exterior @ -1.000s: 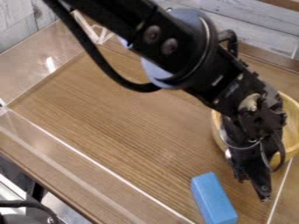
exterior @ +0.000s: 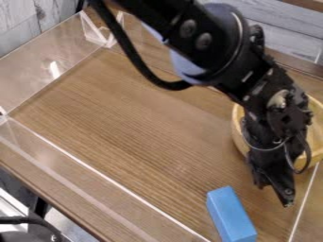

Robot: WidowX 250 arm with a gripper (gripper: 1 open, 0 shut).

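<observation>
The black arm reaches down from the top to the right side of the camera view, its gripper (exterior: 280,189) low beside a yellow bowl (exterior: 311,125). The fingers point down toward the wooden surface and look shut, with nothing clearly between them, though they are dark and small. The arm hides much of the bowl. A light blue block (exterior: 229,215) lies at the bottom, left of and nearer than the gripper.
The wooden table (exterior: 113,128) is clear across the middle and left. Transparent walls (exterior: 32,80) border it on the left, and a pale panel (exterior: 278,28) stands at the back. Dark cables lie at the bottom left.
The arm and gripper have shifted slightly right and up, uncovering more of the bowl's rim. The blue block has not visibly moved.
</observation>
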